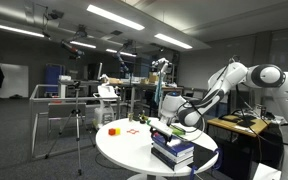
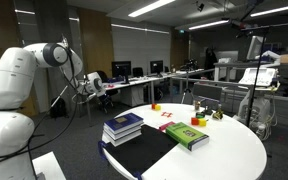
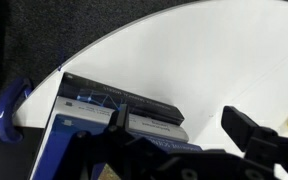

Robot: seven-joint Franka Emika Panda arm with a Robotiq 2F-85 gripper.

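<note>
A stack of books (image 1: 172, 150), blue and white on the outside, sits near the table's edge on the arm's side. In exterior view 2 the same stack (image 2: 122, 129) rests on a black surface. My gripper (image 1: 164, 130) hangs low over the stack in exterior view 1. In the wrist view the gripper is open, its two dark fingers well apart. Book spines (image 3: 134, 117) lie below, partly covered by the left finger. Whether any finger touches a book cannot be told.
A green book (image 2: 187, 136) lies flat on the white table (image 2: 229, 155), apart from the stack. Small red and yellow blocks (image 2: 199, 122) stand farther back. A blue curved piece (image 3: 14, 108) lies by the books. Much of the white tabletop is bare.
</note>
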